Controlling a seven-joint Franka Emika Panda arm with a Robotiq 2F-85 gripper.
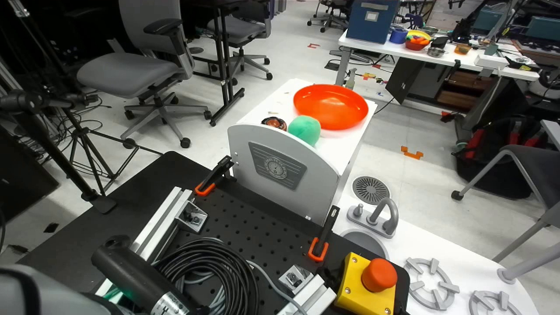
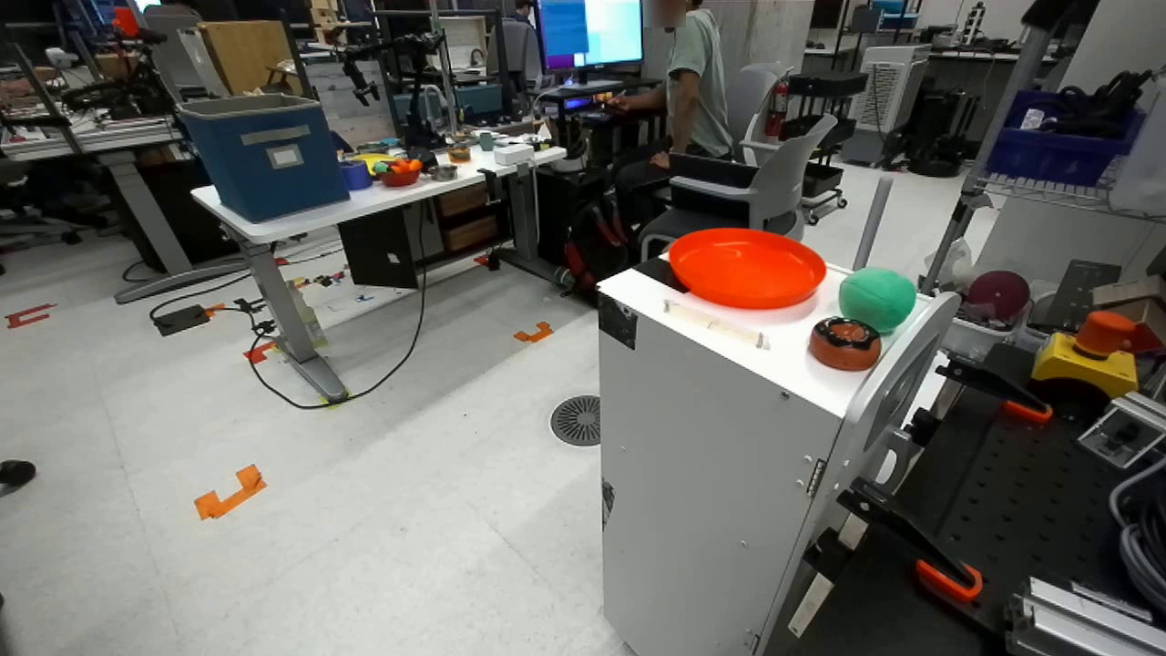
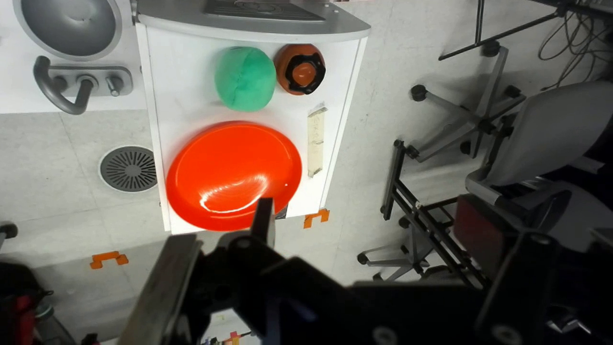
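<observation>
A shallow orange-red plate lies on the white top of a narrow cabinet. It appears empty. Beside it rests a round green plush ball, and touching or nearly touching the ball is a small brown, round object with a black top. All three also show in the exterior view 2. Only the wrist view shows my gripper; its fingers stand apart, open, with nothing held. From there, the fingertips overlap the plate's edge, but their height above it cannot be judged.
A grey curved panel closes off one end of the cabinet top. A strip of tape is stuck along the top. Nearby are a toy faucet, a black pegboard bench with clamps, and a yellow box with a red button.
</observation>
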